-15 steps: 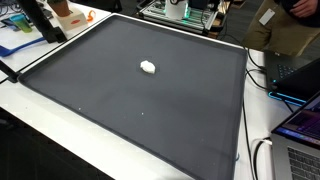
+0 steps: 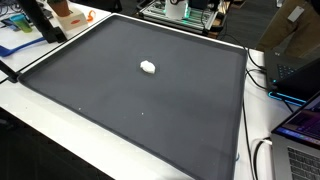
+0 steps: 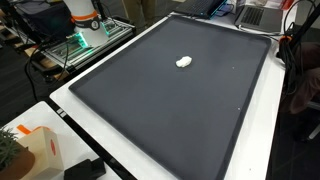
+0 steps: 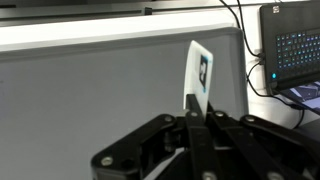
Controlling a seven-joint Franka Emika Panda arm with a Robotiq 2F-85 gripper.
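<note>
In the wrist view my gripper is shut on a white slender object (image 4: 198, 72) with a small dark and blue mark on it. The object sticks out past the fingertips, over the grey mat. A small crumpled white item (image 2: 148, 67) rests on the grey mat (image 2: 130, 100), toward its far side. Exterior view 2 shows the same white item (image 3: 183, 62) lying apart from everything else. Neither exterior view has the gripper's fingers in it.
Most of the mat is bare. Laptops (image 2: 298, 160) and cables line the right side. A potted plant (image 3: 12, 152) and a small black block (image 3: 85, 169) stand at the near left in exterior view 2.
The person at the upper right has shifted position. On the mat, the white item stays where it was.
</note>
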